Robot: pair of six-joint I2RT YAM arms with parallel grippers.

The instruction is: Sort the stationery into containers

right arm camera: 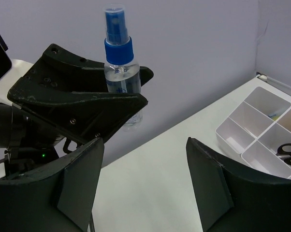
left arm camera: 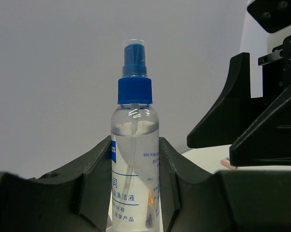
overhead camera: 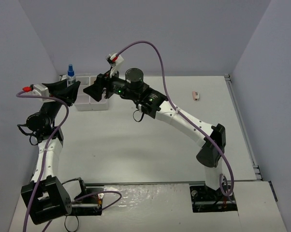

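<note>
A clear spray bottle (left arm camera: 136,179) with a blue top stands upright in my left gripper, which is shut on its body. Seen from the right wrist, the same bottle (right arm camera: 122,77) is held high above the table. My right gripper is open and empty, a short way to the right of the bottle in the top view. Below and behind the hands lies a white divided container (overhead camera: 93,107), partly covered by the arms. Black scissors (right arm camera: 289,153) rest in one of its compartments.
A small pinkish-white object (overhead camera: 196,95) lies alone at the right of the table (overhead camera: 136,159). The middle and front of the tabletop are clear. Grey walls close in the left, back and right sides.
</note>
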